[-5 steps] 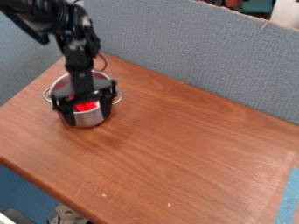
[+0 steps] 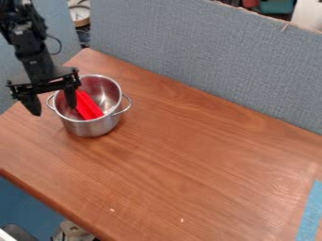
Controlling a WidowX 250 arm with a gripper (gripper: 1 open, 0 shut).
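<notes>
A steel pot (image 2: 104,123) with two loop handles stands on the wooden table at the left. A red object (image 2: 88,106) lies inside it, tilted against the interior. My black gripper (image 2: 51,99) is above the pot's left side, open, with its fingers spread and nothing seen held between them.
The wooden table (image 2: 201,169) is clear to the right and front. Grey padded walls (image 2: 201,66) border the back and left. A blue strip (image 2: 308,207) lies at the right edge.
My gripper has risen out from over the middle of the pot and moved left, uncovering the red object inside.
</notes>
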